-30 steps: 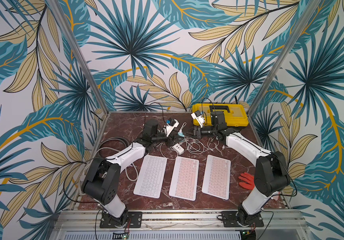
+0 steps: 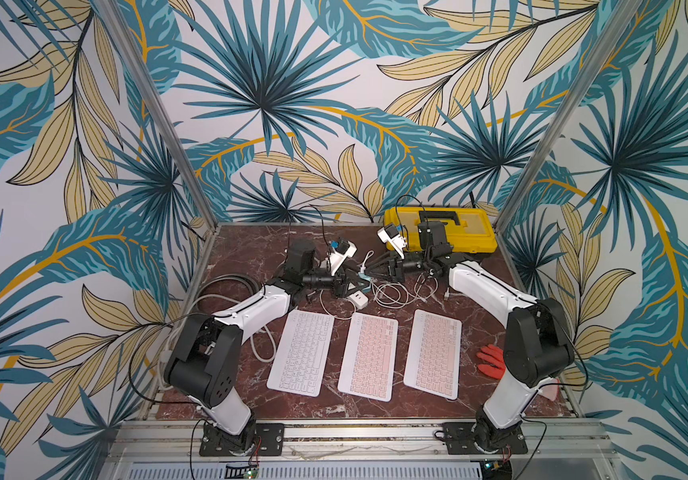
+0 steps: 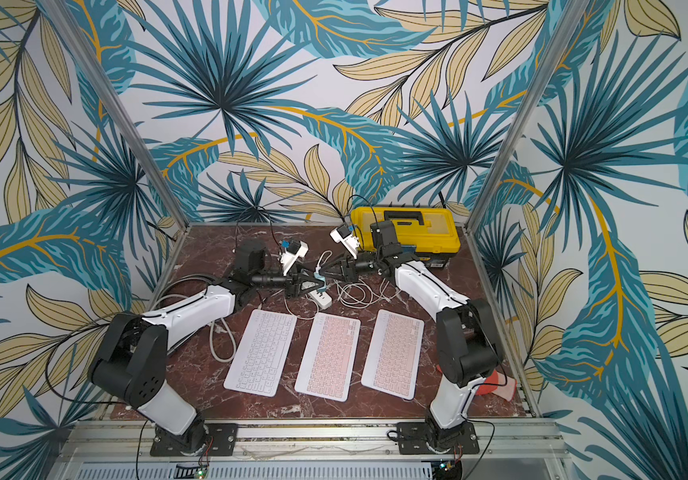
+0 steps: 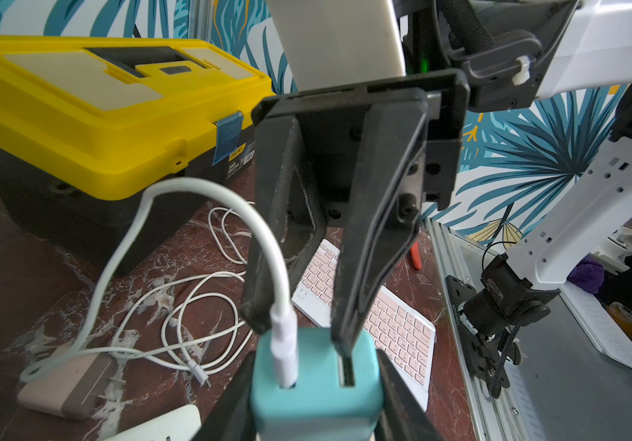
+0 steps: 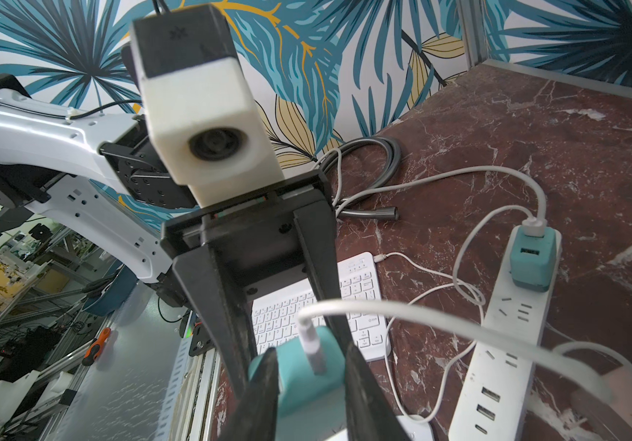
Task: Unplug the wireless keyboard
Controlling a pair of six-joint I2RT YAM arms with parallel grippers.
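Note:
My left gripper (image 2: pixel 356 281) is shut on a teal USB charger (image 4: pixel 316 400), holding it above the power strip (image 5: pixel 499 389). A white cable plug (image 4: pixel 285 349) sits in the charger's top. My right gripper reaches over the charger with its fingers part open, either side of or beside that plug. A second teal charger (image 5: pixel 531 261) is seated in the strip with a cable in it. A white keyboard (image 2: pixel 300 352) and two pink-keyed keyboards (image 2: pixel 367 356) (image 2: pixel 431 352) lie along the front of the table.
A yellow toolbox (image 2: pixel 463 228) stands at the back right. Coiled white cables (image 4: pixel 205 316) and a small power bank (image 4: pixel 66 389) lie near the strip. A grey hose (image 5: pixel 385 165) lies at the left, an orange glove (image 2: pixel 491 360) at the right.
My right arm and gripper have shifted slightly, coming in toward the charger held in my left gripper. The keyboards are unmoved.

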